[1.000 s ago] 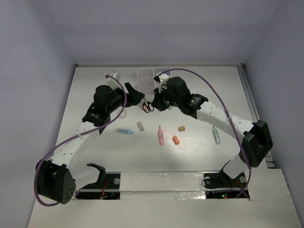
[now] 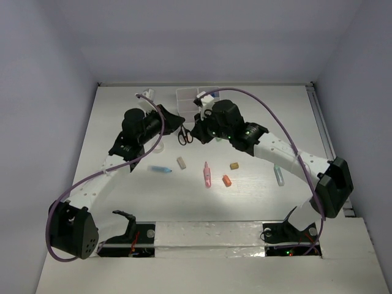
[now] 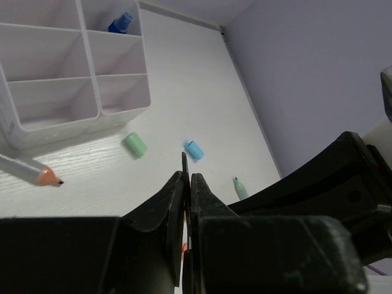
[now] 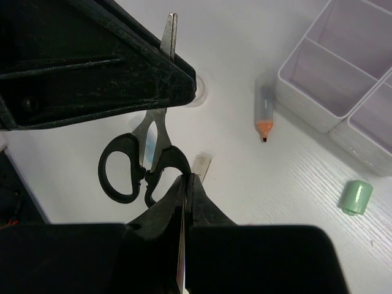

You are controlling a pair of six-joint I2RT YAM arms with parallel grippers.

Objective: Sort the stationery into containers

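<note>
Black-handled scissors (image 4: 162,130) hang upright in the air, blades up, between the two arms. My left gripper is shut across the blades; the tip pokes out above its fingers (image 4: 165,92) in the right wrist view. Lower down, my right gripper stays shut on one of the handle loops. From the top, the scissors (image 2: 185,137) appear just in front of the white compartment organizer (image 3: 58,131). A blue item (image 3: 120,23) sits in a far compartment of it; the near compartments in the left wrist view are empty.
An orange-tipped marker (image 4: 264,110) and a green cap (image 4: 356,197) lie near the organizer. A pink marker (image 2: 207,176), eraser (image 2: 181,163), blue marker (image 2: 160,169), orange cap (image 2: 226,180) and yellow piece (image 2: 234,166) are scattered mid-table. A green marker (image 2: 278,176) lies right.
My left gripper, open around the blades earlier, has closed on them. The right gripper and the handle have shifted slightly left.
</note>
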